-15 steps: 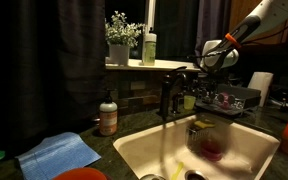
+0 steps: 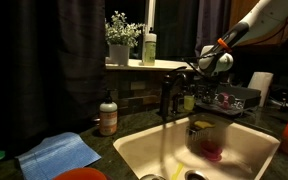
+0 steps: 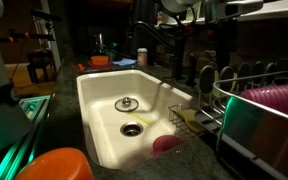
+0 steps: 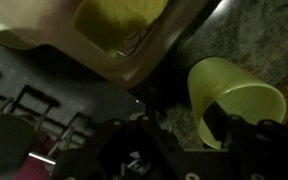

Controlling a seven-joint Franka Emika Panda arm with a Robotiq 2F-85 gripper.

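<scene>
A pale yellow-green cup (image 4: 246, 100) shows at the right of the wrist view, its round opening towards the camera. My gripper is partly open right at the cup's near rim. One dark finger overlaps the cup's opening; the other is to the left, outside the wall. Whether either touches the cup cannot be made out. In the first exterior view the cup (image 2: 189, 102) stands on the counter behind the sink, below the lowered hand; the fingers are too dark there to make out.
The white sink (image 2: 134, 150) lies in front, with a red item (image 2: 212, 151) inside. A black faucet (image 2: 166, 95) rises left of the cup. A dish rack (image 2: 234, 97) stands to the right. A yellow sponge (image 4: 109, 25) sits in a sink caddy beside my gripper.
Over the last second the arm has come down and slightly left, towards the cup behind the sink. The cup and the sink's contents look unmoved.
</scene>
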